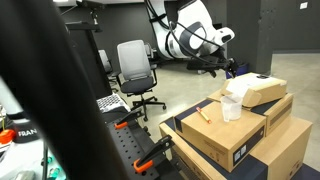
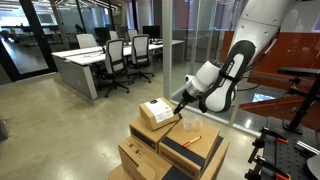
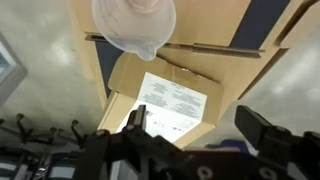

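My gripper point(image 1: 226, 70) hangs above the boxes, clear of everything below it. In the wrist view its dark fingers point(image 3: 257, 132) stand wide apart, and the space between them is empty. A translucent plastic container point(image 1: 232, 107) stands on the larger cardboard box point(image 1: 215, 133). The same container point(image 3: 138, 22) shows at the top of the wrist view, a pouring lip on its rim. On that box also lies an orange marker point(image 1: 203, 114), seen too in exterior view 2 as an orange stick point(image 2: 192, 140).
A smaller cardboard box point(image 2: 158, 112) with a white label point(image 3: 170, 105) sits just behind the container. More cardboard boxes point(image 1: 285, 145) support them. Office chairs point(image 1: 136, 67) and desks stand farther off, with open floor between.
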